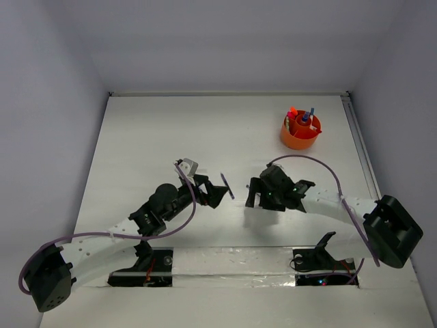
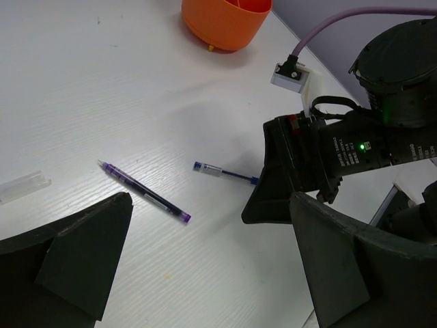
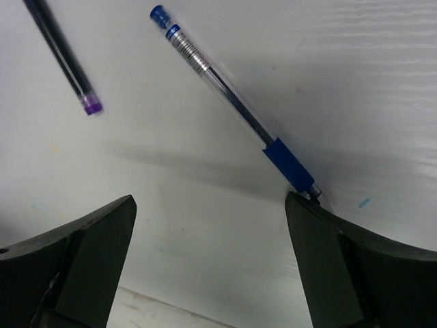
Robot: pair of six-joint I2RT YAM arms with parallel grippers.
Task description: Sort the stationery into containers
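A blue pen (image 3: 239,109) lies on the table beneath my open right gripper (image 1: 263,198), its grip end beside the right finger. Left of it lies a dark pen with purple ends (image 2: 143,191), also seen in the top view (image 1: 227,185). My left gripper (image 1: 205,193) stands open above the table left of that pen, with nothing between its fingers. A clear piece (image 2: 20,186), perhaps a cap or tube, lies at the left edge of the left wrist view. An orange container (image 1: 300,140) holding several pens and markers stands at the back right.
Grey walls surround the white table (image 1: 177,123). Its back and left areas are otherwise clear. The two arms occupy the front, close to each other near the middle.
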